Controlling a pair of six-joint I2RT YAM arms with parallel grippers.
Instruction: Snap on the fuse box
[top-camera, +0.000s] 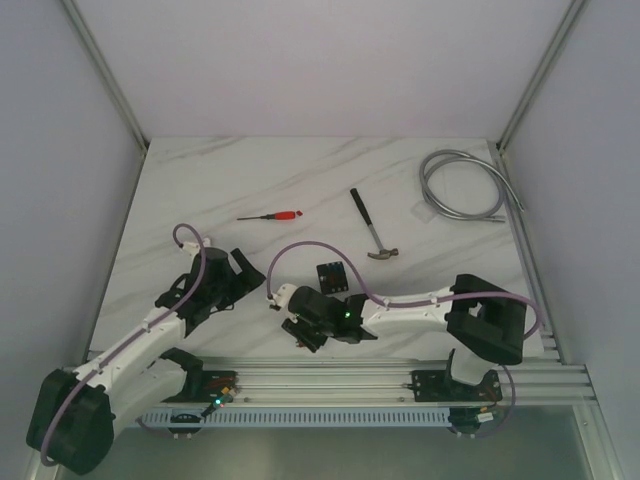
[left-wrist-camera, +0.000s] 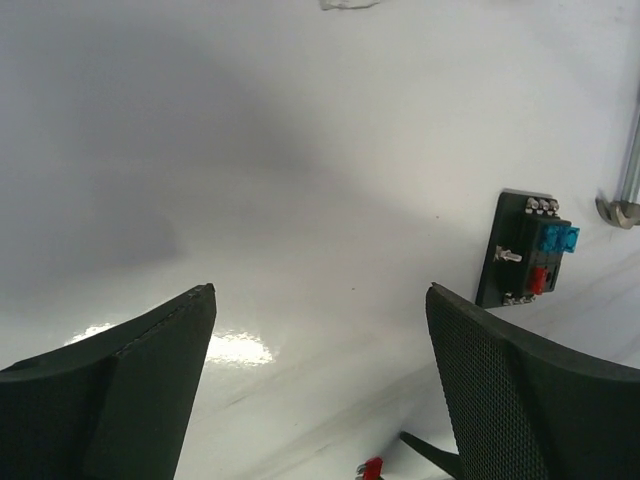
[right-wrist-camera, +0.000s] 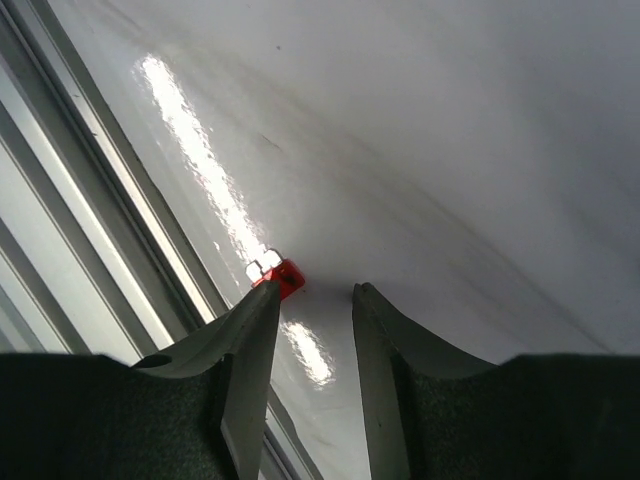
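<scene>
The fuse box is a small black board with blue and red fuses, lying on the marble table; the left wrist view shows it at the right. My left gripper is open above the table, to the box's left, nothing between its fingers. My right gripper is part open at the table's front edge, its fingertips beside a small red piece with metal prongs; whether it touches the piece I cannot tell.
A red screwdriver and a hammer lie behind, a coiled hose at the back right.
</scene>
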